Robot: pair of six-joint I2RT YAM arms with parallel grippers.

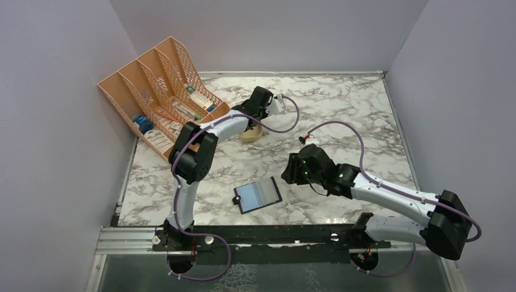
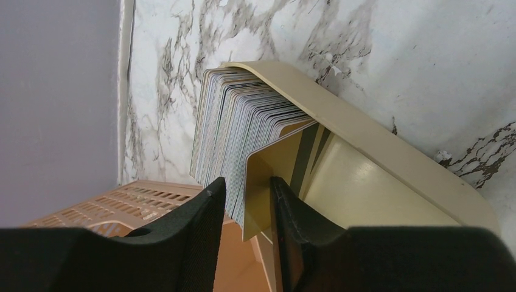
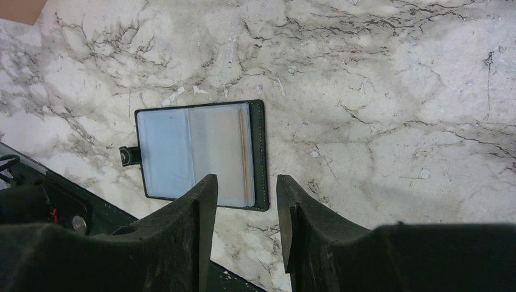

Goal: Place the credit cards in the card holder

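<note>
A beige box (image 2: 389, 152) at the back holds a tight stack of cards (image 2: 222, 134), with a yellowish card (image 2: 264, 170) leaning out at the front. My left gripper is over the box, part open, its fingertips on either side of that front card's edge; whether they touch it is unclear. The open card holder (image 3: 219, 152), dark with clear sleeves, lies on the front table. My right gripper stands open above and beside it, nothing between its fingers.
An orange slotted organizer (image 1: 152, 91) with bottles and tubes fills the back left, next to the box. The marble table (image 1: 353, 109) is clear at the back right and centre. Walls border it.
</note>
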